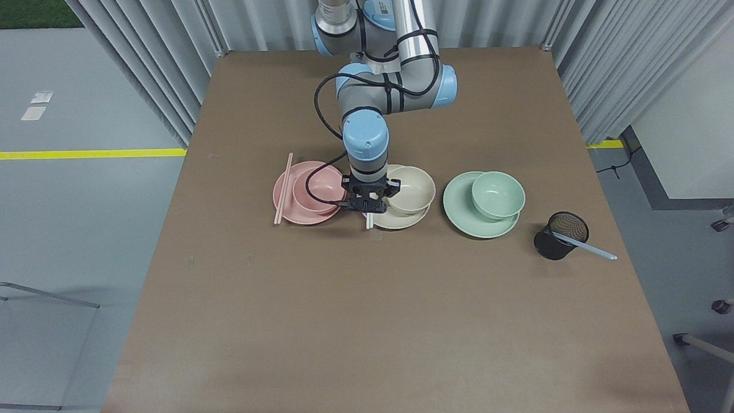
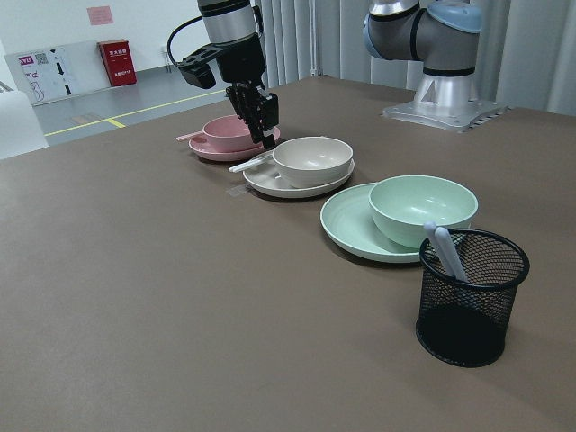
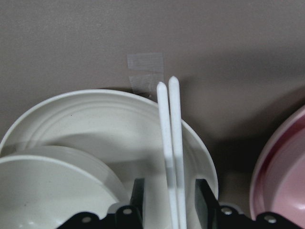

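Observation:
My gripper is open, its black fingers on either side of a pair of white chopsticks (image 3: 176,133) that lie across the cream plate (image 3: 109,119). In the wrist view the cream bowl (image 3: 47,186) sits to the left of them on the plate. In the front and left views the gripper hangs low over this middle setting, between the pink bowl (image 1: 326,184) and the cream bowl (image 1: 410,189); its fingertips are mostly hidden there.
A green plate (image 1: 461,213) with a green bowl (image 1: 499,195) stands to the right, beside a black mesh cup (image 2: 463,324) holding light utensils. A pink plate (image 1: 296,213) with chopsticks is at the left. The table's front half (image 1: 392,323) is clear.

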